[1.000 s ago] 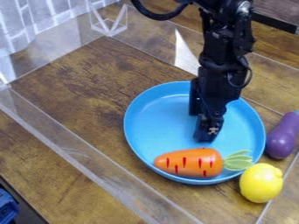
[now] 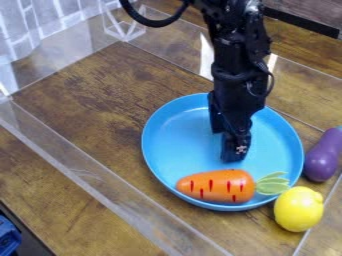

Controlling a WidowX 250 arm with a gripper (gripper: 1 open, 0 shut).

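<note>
My black gripper (image 2: 227, 135) reaches down from the top into the blue plate (image 2: 174, 140), its tip low over the plate's middle; it looks open, though the dark fingers are hard to make out. An orange toy carrot (image 2: 214, 185) with pale green leaves lies at the front of the plate, below the gripper.
A purple eggplant (image 2: 322, 155) lies right of the plate, and a yellow lemon (image 2: 299, 208) at its front right. The wooden surface (image 2: 94, 85) to the left is mostly clear. A dark blue object (image 2: 11, 240) is at the bottom left edge.
The upper part of my arm and gripper has shifted left; the tip stays at about the same place over the plate. The objects have not moved.
</note>
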